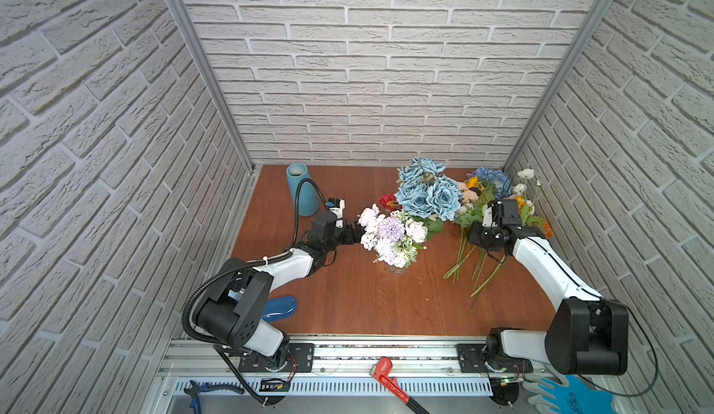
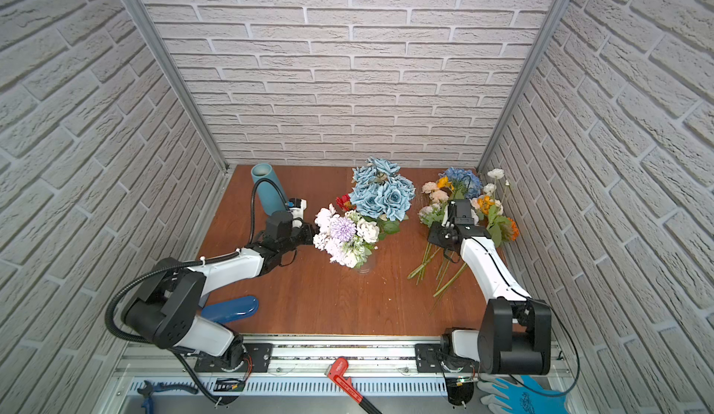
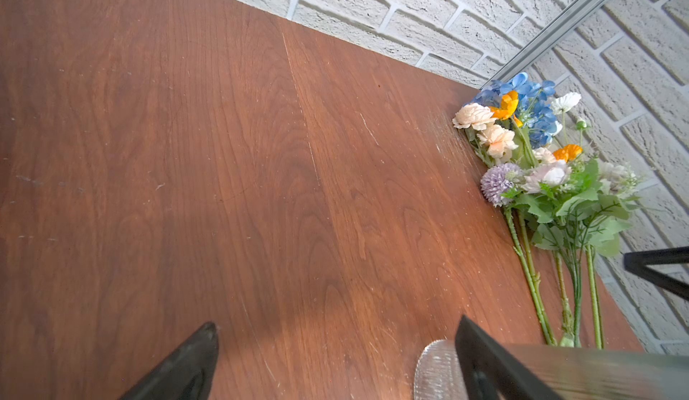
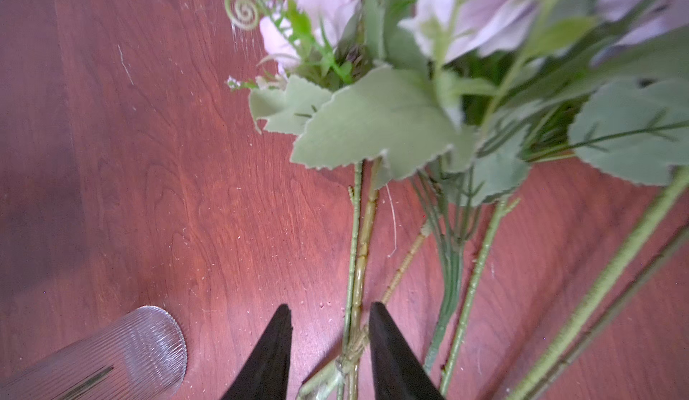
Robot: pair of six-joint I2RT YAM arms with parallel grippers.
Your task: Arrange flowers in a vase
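Observation:
A clear ribbed vase [image 4: 136, 353] stands mid-table, its foot also showing as glass [image 2: 363, 267] under the blooms. Large blue flowers [image 1: 427, 191], a pale pink and lilac bunch [image 1: 392, 232] and some red blooms [image 1: 388, 201] cluster at it. Loose flowers [image 3: 534, 156] lie on the right, their stems [image 4: 356, 278] toward the front. My right gripper hovers over those stems, fingers partly apart, with stems visible in the gap but not gripped. Beside the vase on its left, my left gripper is open and empty, one finger close to the glass.
A tall teal vase [image 1: 301, 191] stands at the back left. A blue object [image 2: 230, 309] lies near the left arm's base. A red wrench [image 1: 398, 385] is off the table's front edge. The front middle of the table is clear.

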